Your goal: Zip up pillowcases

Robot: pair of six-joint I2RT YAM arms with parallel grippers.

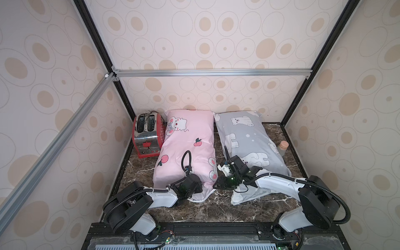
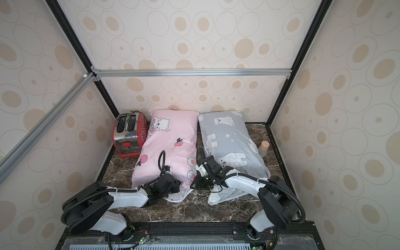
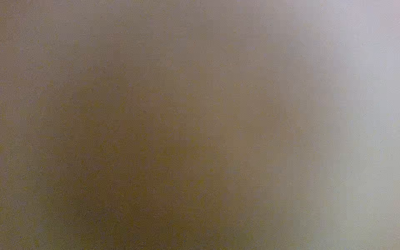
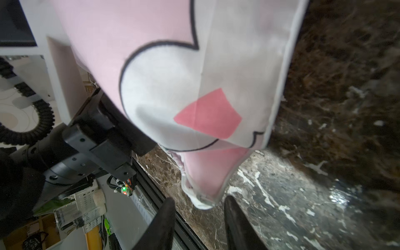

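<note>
A pink pillowcase (image 1: 185, 145) with a pillow inside lies beside a grey one (image 1: 245, 137). My left gripper (image 1: 195, 187) is down on the pink case's near end, shut on it; its wrist view shows only a blur, so the grip is hidden there. My right gripper is part open at the pink case's near right corner, where a loose pink flap with white piping (image 4: 208, 195) lies just beyond the fingertips. Nothing shows between them.
A red toaster (image 1: 148, 133) stands left of the pink pillow, a bottle with a peach cap (image 1: 283, 145) right of the grey one. Bare marble counter (image 1: 208, 212) runs along the front edge.
</note>
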